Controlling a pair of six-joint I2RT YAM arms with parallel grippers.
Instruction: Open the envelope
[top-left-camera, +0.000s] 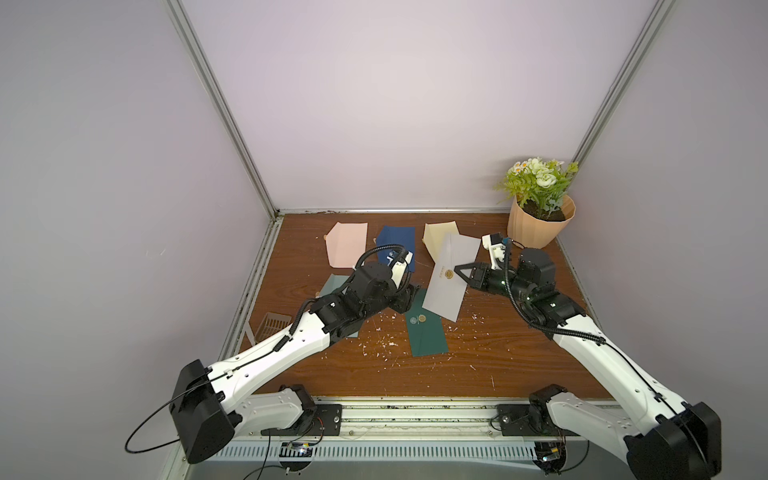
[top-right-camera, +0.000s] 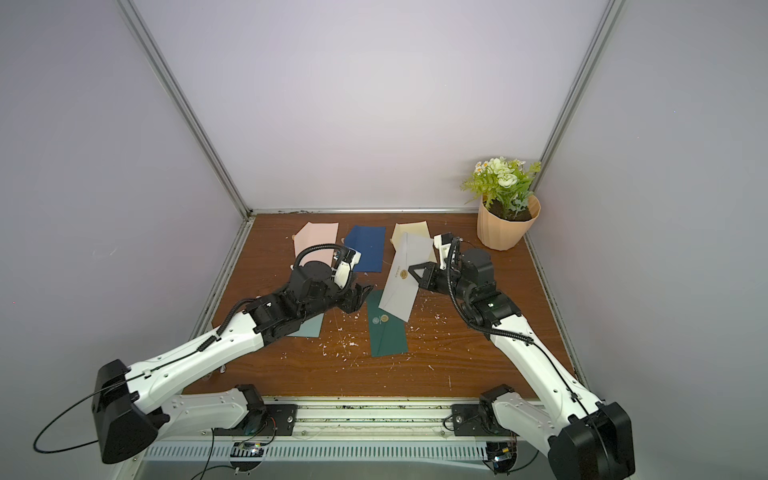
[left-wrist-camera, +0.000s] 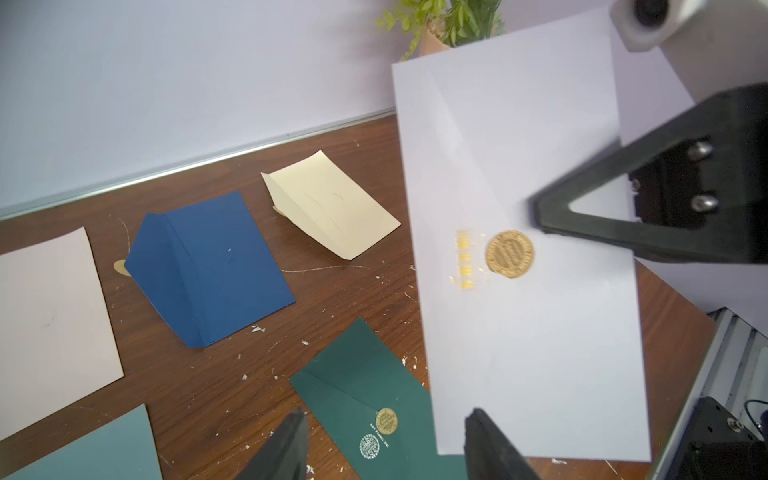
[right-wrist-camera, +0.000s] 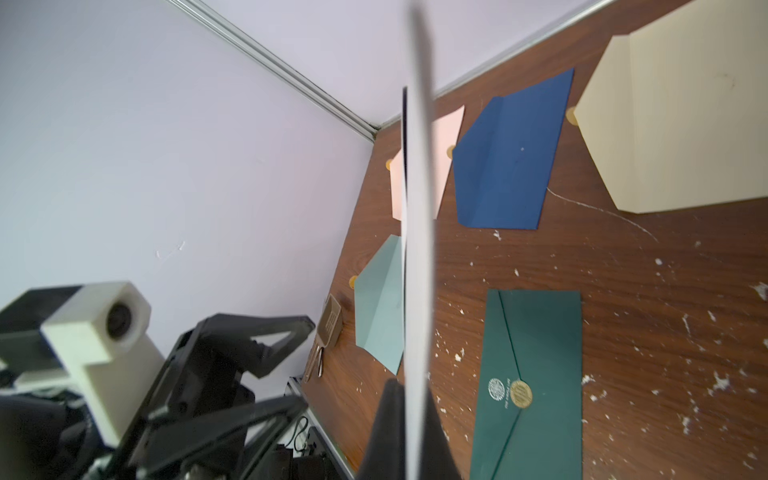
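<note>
A pale grey-white envelope (left-wrist-camera: 524, 344) with a gold seal and a faint slanting flap line is held upright off the table. My right gripper (top-left-camera: 459, 273) is shut on its right-hand edge; in the right wrist view the envelope (right-wrist-camera: 417, 264) shows edge-on between the fingers. Its flap looks flat against the body, and its back is hidden. My left gripper stands apart from it to the left, part open, with nothing between its fingers. On the table beneath lies a dark green envelope (right-wrist-camera: 532, 352), its gold seal upward and its flap shut.
Pink (top-left-camera: 347, 245), blue (left-wrist-camera: 228, 264), cream (left-wrist-camera: 336, 204) and grey-green (left-wrist-camera: 96, 452) envelopes lie around the work area. A flower pot (top-left-camera: 537, 228) occupies the back right corner. Paper scraps litter the front, where a small basket also stands at the left.
</note>
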